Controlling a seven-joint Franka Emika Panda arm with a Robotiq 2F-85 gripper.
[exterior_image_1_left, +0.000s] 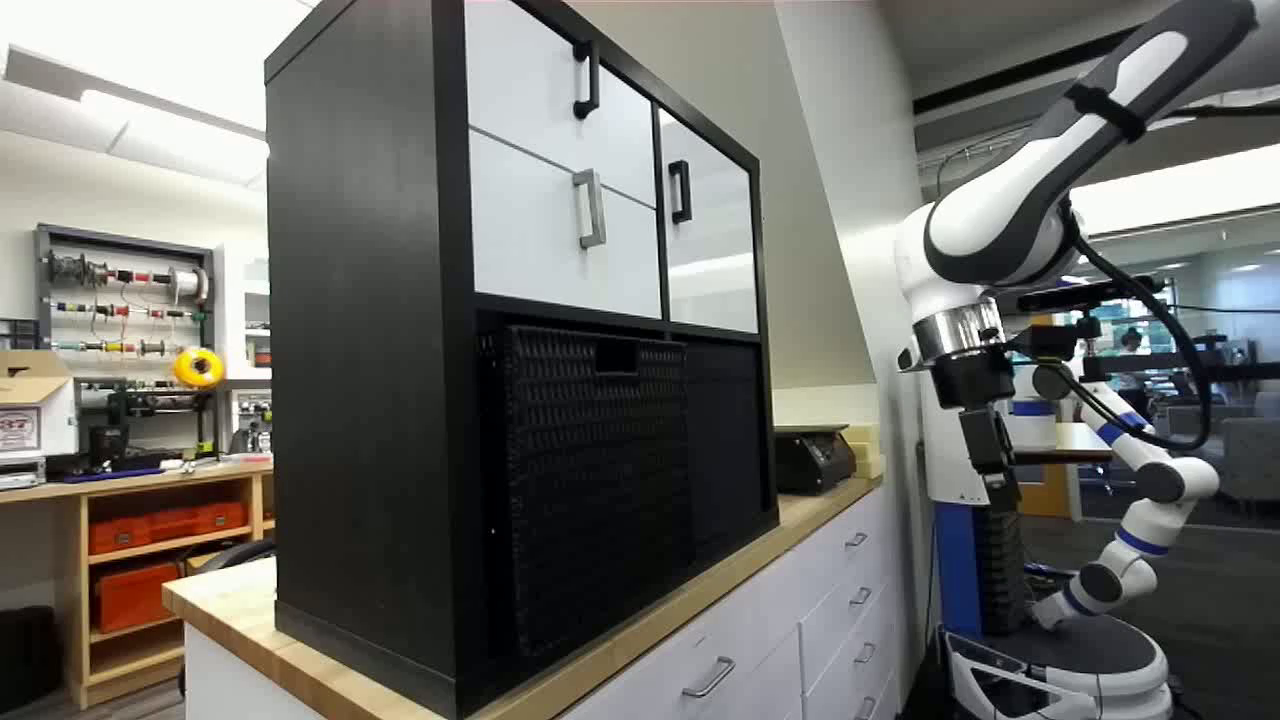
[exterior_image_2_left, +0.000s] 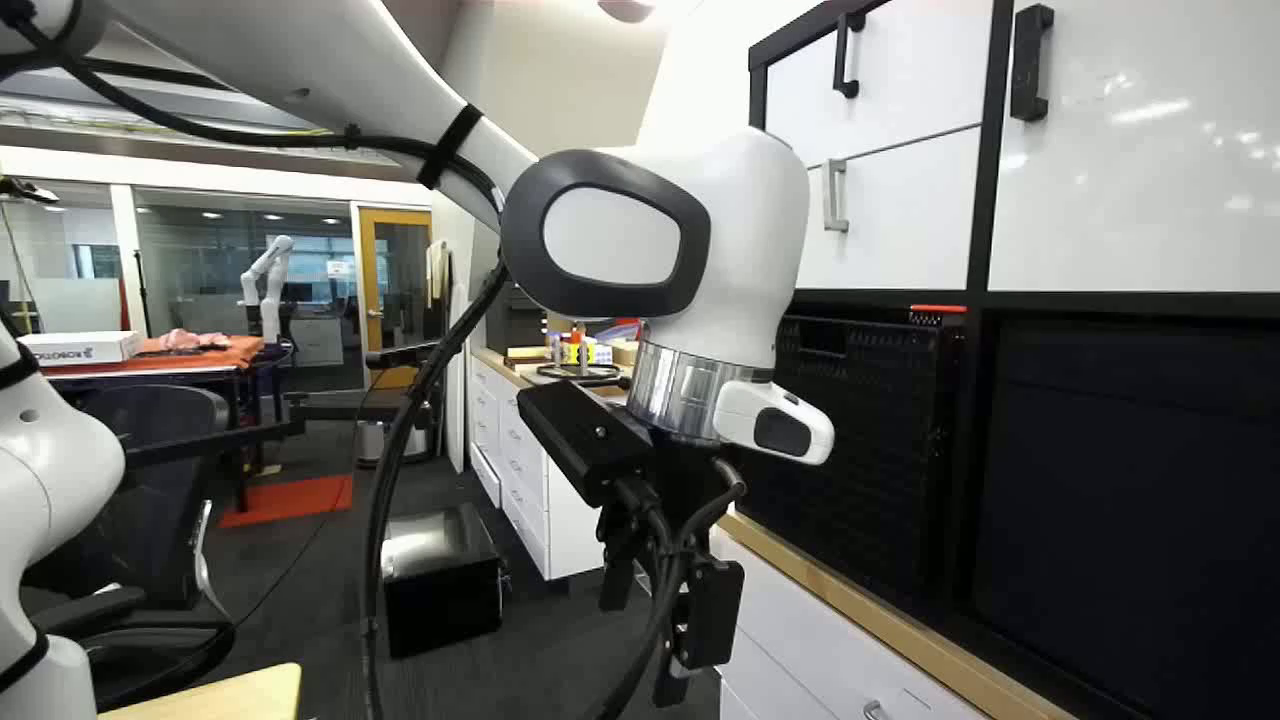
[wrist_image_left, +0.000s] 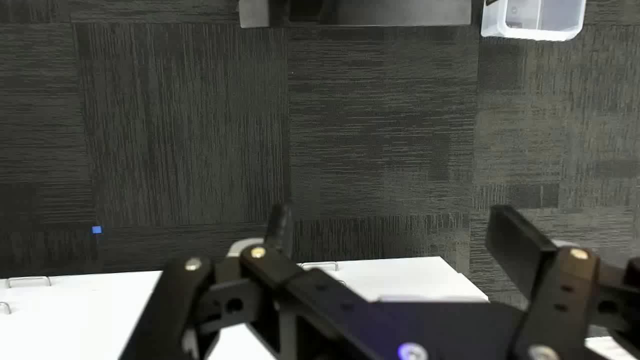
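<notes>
My gripper is open, its two black fingers (wrist_image_left: 517, 249) wide apart in the wrist view with nothing between them. It points down over the floor, in front of the counter, in exterior view 2 (exterior_image_2_left: 667, 606). A black-framed cabinet (exterior_image_1_left: 360, 360) stands on the counter, apart from the gripper. Its white upper drawer (exterior_image_1_left: 528, 90) has a black handle, and the white lower drawer (exterior_image_1_left: 516, 234) a grey one. To their right is a white door (exterior_image_1_left: 714, 258) with a black handle. All of these fronts look closed. Below sits a dark woven basket (exterior_image_1_left: 600, 480).
The wooden counter (exterior_image_1_left: 828, 516) has white drawers beneath it. A dark device (exterior_image_1_left: 816, 460) sits past the cabinet. On the floor are a black box (exterior_image_2_left: 438, 588) and a clear bin (wrist_image_left: 534, 21). Open carpet (wrist_image_left: 372, 132) lies under the gripper.
</notes>
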